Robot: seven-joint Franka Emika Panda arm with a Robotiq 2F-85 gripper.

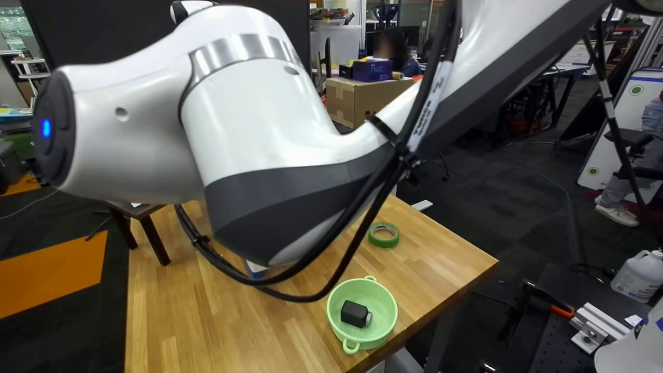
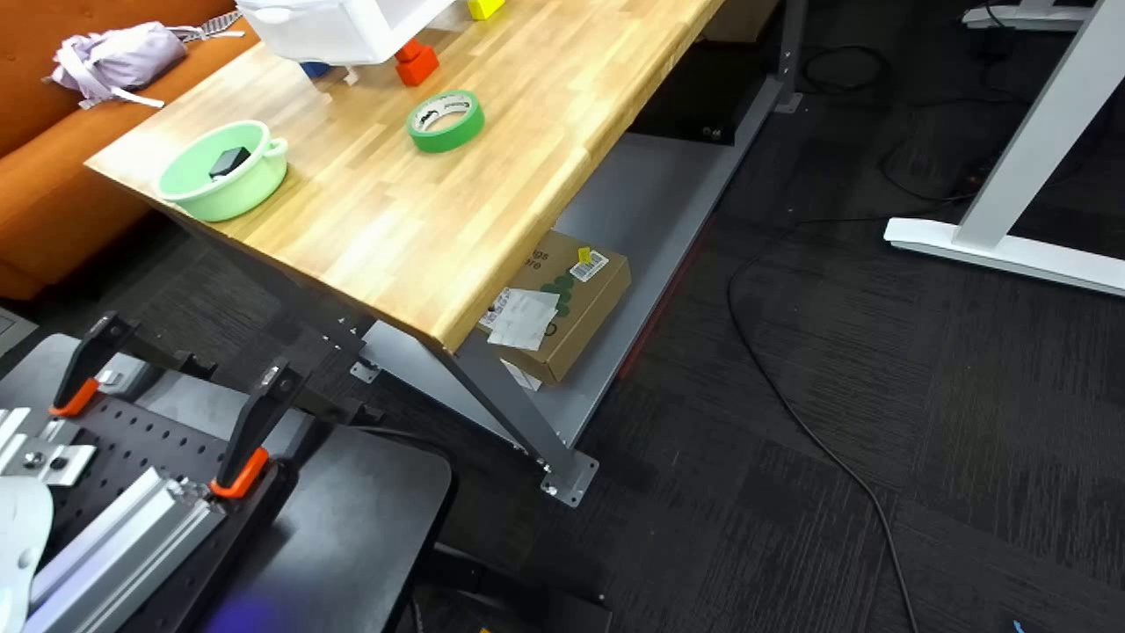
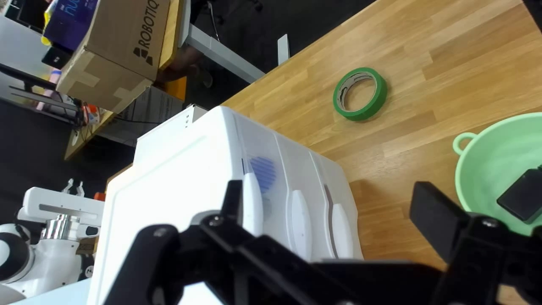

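Observation:
In the wrist view my gripper is open, its two black fingers wide apart and nothing held between them. Beyond the fingers stands a white drawer unit (image 3: pixel 162 198) with several handled drawers; something blue shows through one translucent front. A light green bowl (image 3: pixel 470 175) lies past the right finger, with a black block (image 3: pixel 523 195) inside it. On the wooden table a roll of green tape (image 3: pixel 378 96) rests flat, apart from the bowl. My arm hides the gripper in exterior view 1.
Red blocks (image 2: pixel 417 65) and a yellow block (image 2: pixel 485 7) sit by the drawer unit (image 2: pixel 337 30). A dark stool-like stand (image 1: pixel 149 227) is at the table's far left. Bare tabletop (image 2: pixel 422 232) lies between the tape and the near corner.

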